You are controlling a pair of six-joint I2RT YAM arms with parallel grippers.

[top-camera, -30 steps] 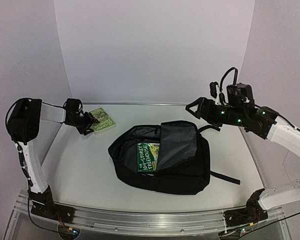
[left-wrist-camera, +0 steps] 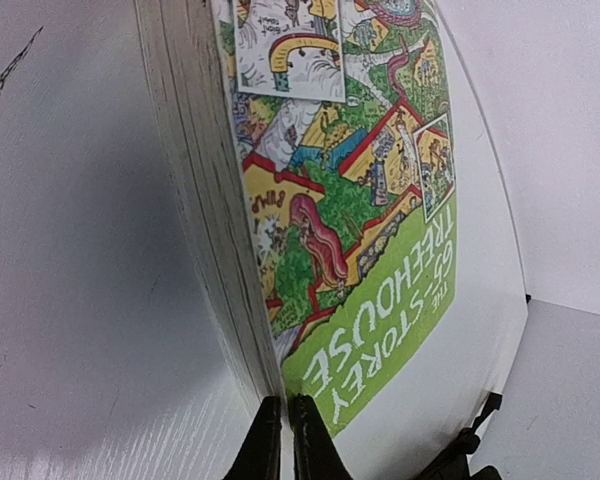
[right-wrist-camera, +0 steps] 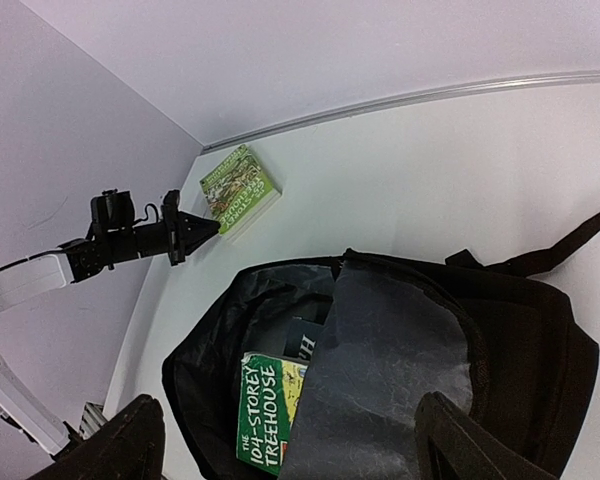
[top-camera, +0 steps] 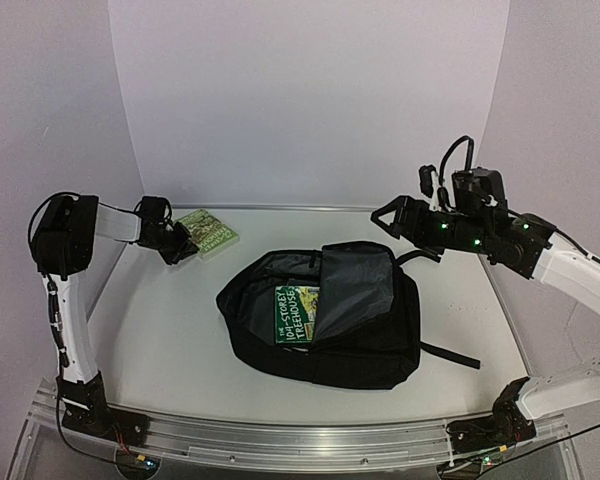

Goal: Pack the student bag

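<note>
A green book titled The 65-Storey Treehouse [top-camera: 212, 232] lies flat at the table's back left. At its near corner, my left gripper [top-camera: 187, 250] touches it; in the left wrist view the fingertips [left-wrist-camera: 303, 408] sit close together against the spot where cover and page edges meet, and nothing clearly shows between them. The black backpack [top-camera: 365, 365] lies unzipped mid-table. Inside it are The 104-Storey Treehouse [right-wrist-camera: 264, 415] and a dark book [right-wrist-camera: 302, 338], partly covered by the grey flap [right-wrist-camera: 380, 370]. Above the bag's back right side, my right gripper [top-camera: 382, 217] hangs open and empty.
Bag straps [top-camera: 450, 357] trail out to the right of the backpack. Walls [top-camera: 310, 100] enclose the table at the back and sides. Bare tabletop [top-camera: 160, 340] stretches along the left and between the green book and the bag.
The green book has shifted slightly right and toward the back, turning a little. My left gripper has moved right along with it. The right arm and the backpack look the same.
</note>
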